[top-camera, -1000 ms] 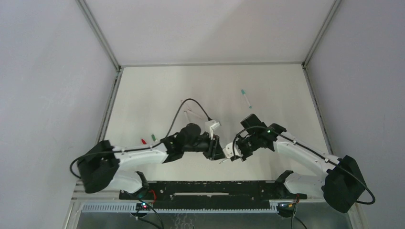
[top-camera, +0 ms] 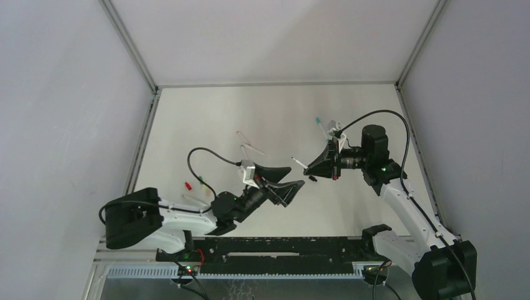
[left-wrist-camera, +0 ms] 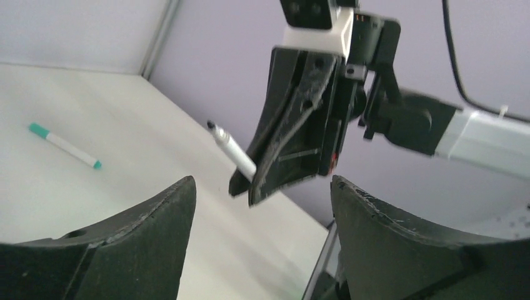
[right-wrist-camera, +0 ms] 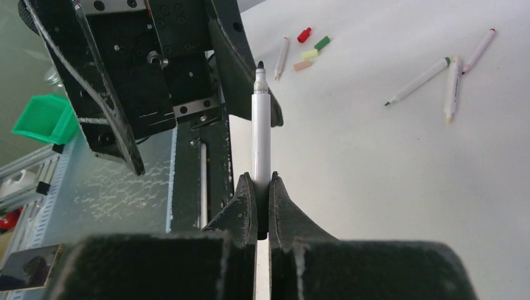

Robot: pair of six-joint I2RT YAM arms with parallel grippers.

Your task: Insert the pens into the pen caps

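Observation:
My right gripper (top-camera: 306,171) is shut on a white pen (right-wrist-camera: 261,131) with a bare black tip. In the right wrist view the pen points up, its dark rear end between the fingers. My left gripper (top-camera: 296,177) stands open and empty, close to the right one in the top view. Through its spread fingers (left-wrist-camera: 159,225) the held pen shows ahead, apart from them. Small red (right-wrist-camera: 304,35), green (right-wrist-camera: 322,42), yellow (right-wrist-camera: 309,54) and peach (right-wrist-camera: 301,65) caps lie on the table.
Several more pens lie loose: a green-ended pen (right-wrist-camera: 417,81), a white pen (right-wrist-camera: 453,89) and a red-ended pen (right-wrist-camera: 479,51) close together. A teal-ended pen (left-wrist-camera: 69,148) lies alone on the far side. The table's middle front is bare.
The grippers were closer together a second ago and have since drawn apart. Over the last second the right gripper has moved toward the far side and turned.

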